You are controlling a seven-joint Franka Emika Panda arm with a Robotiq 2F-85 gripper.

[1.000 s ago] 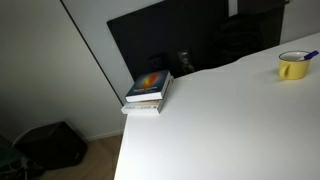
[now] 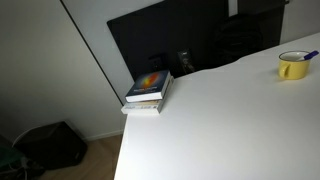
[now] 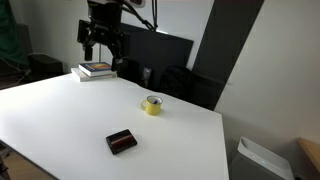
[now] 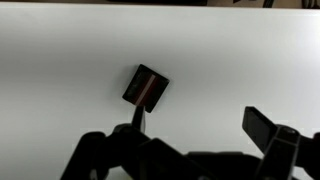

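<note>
A small dark box with a red stripe point(image 4: 146, 88) lies flat on the white table; in exterior view 2 the same dark box point(image 3: 121, 141) rests near the front. Above the table my gripper hangs open, its fingers wide apart with only bare tabletop between them. From the wrist, the box appears just beyond the left finger point(image 4: 138, 118). A yellow cup point(image 3: 152, 105) stands upright farther back, and something blue point(image 2: 311, 55) sticks out at the rim of the cup point(image 2: 292, 68). Exterior view 1 shows neither the arm nor the box.
Two stacked books point(image 2: 147, 92) lie at a table corner. Behind the table stands a dark panel point(image 2: 170, 35). A white bin point(image 3: 262, 160) is off the table's right side. Much of the tabletop point(image 2: 215, 125) is clear.
</note>
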